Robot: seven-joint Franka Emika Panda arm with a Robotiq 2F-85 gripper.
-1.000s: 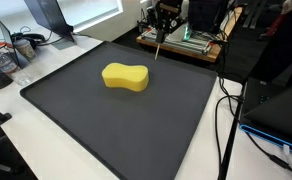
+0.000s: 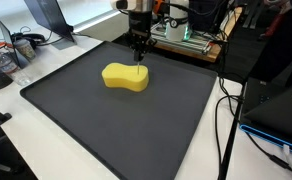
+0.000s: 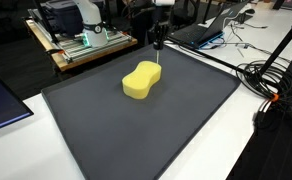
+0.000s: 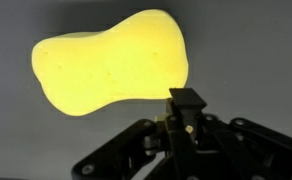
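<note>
A yellow, peanut-shaped sponge (image 2: 125, 77) lies on the dark mat, and it shows whole in exterior view 2 (image 3: 142, 80). My gripper (image 2: 140, 45) is above its right end, shut on a thin pale stick (image 2: 139, 61) that points down. In exterior view 2 the stick (image 3: 157, 57) reaches close to the sponge's far end; whether its tip touches cannot be made out. The wrist view has the gripper beside the sponge's lower right corner, with only a tiny tan spot of the stick showing between the black parts.
The dark mat (image 2: 126, 124) is bare around the sponge, with wide free room at the front. Cables (image 2: 224, 110) run along its right edge. A wooden-edged tray of items (image 3: 86, 40) stands beyond the mat.
My gripper has moved left with the stick, from the mat's far edge to above the sponge's right end. The sponge stays where it was.
</note>
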